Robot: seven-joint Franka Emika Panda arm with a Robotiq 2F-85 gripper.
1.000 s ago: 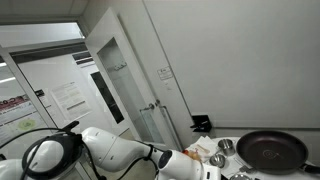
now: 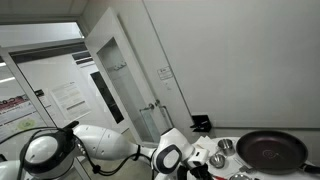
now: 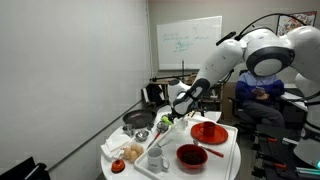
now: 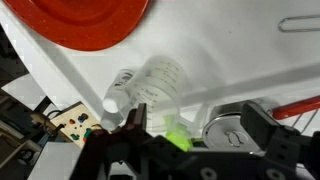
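Observation:
My gripper is open, and its two dark fingers stand well apart over the table. Between and just beyond them in the wrist view is a clear, whitish cup-like piece (image 4: pixel 160 88). A bright green object (image 4: pixel 180 136) shows in the gap, partly covered. By the right finger lies a round metal item with a small handle (image 4: pixel 234 132), partly hidden by that finger. A red-orange dish (image 4: pixel 82 18) fills the upper left. In the second exterior view the gripper (image 3: pixel 177 119) is at the far side of the table.
A dark pan (image 2: pixel 272 150) and metal cups (image 2: pixel 226 146) stand near the wall. On the near side are a red bowl (image 3: pixel 194 156), a red cup (image 3: pixel 208 129), a pale mug (image 3: pixel 155 158) and a tomato-like item (image 3: pixel 118 167). The space above the table is otherwise clear.
In exterior view 1 the arm's wrist and gripper have shifted from the bottom edge up and into view. The pan and metal cups have not moved.

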